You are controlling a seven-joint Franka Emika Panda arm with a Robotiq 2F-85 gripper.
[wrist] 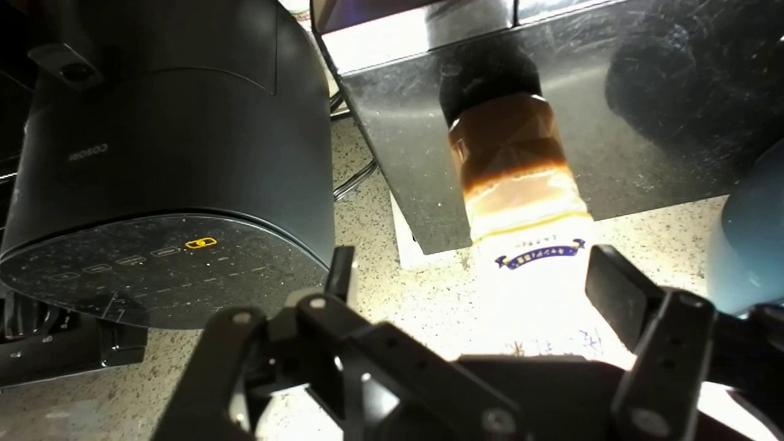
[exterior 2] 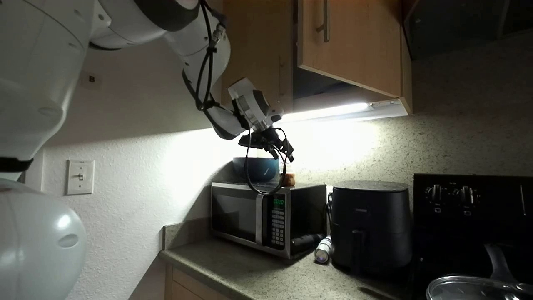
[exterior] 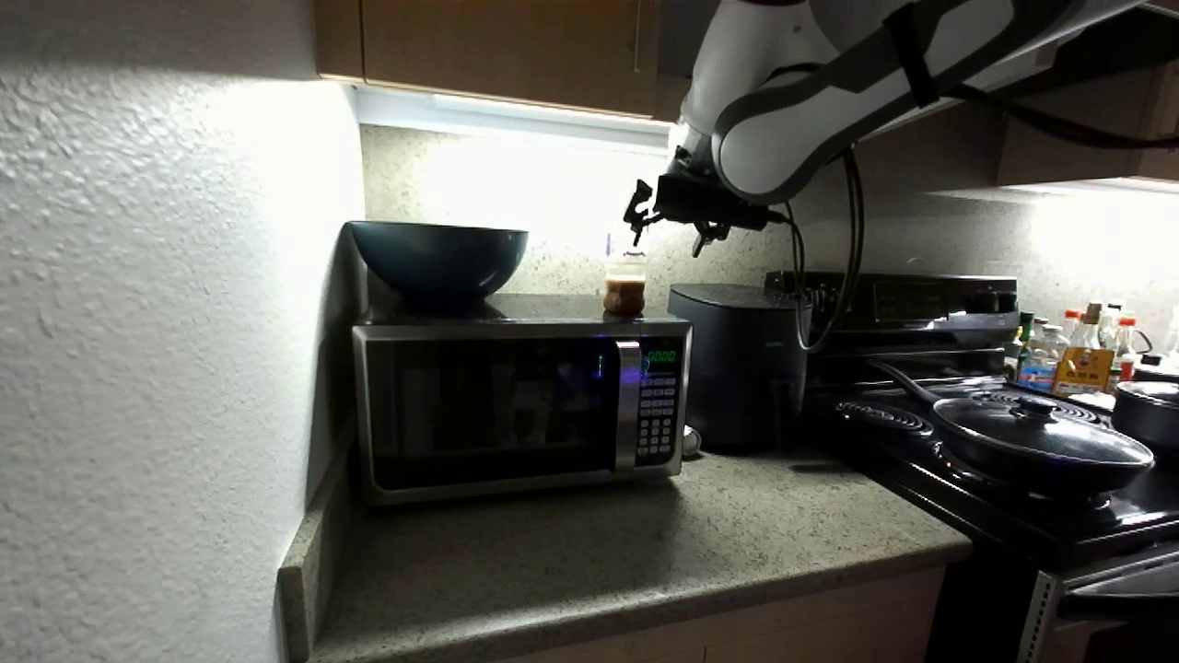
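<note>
A bottle (exterior: 624,294) with brown liquid stands upright on top of the microwave (exterior: 519,409), near its right end. My gripper (exterior: 668,243) is open, its fingers wide apart, above and slightly right of the bottle in exterior view 1. In the wrist view the bottle (wrist: 525,191) appears beyond the gap between the fingertips, closer to the right finger (wrist: 621,294); its upper part is washed out by glare and partly covered by the gripper's body. Contact between fingers and bottle does not show. In exterior view 2 the bottle (exterior 2: 288,178) is partly hidden behind a cable.
A dark blue bowl (exterior: 437,260) sits left of the bottle on the microwave. The black air fryer (exterior: 735,365) stands right of the microwave, and upper cabinets (exterior: 497,55) hang above. A covered pan (exterior: 1028,436) is on the stove. The front counter (exterior: 619,552) is clear.
</note>
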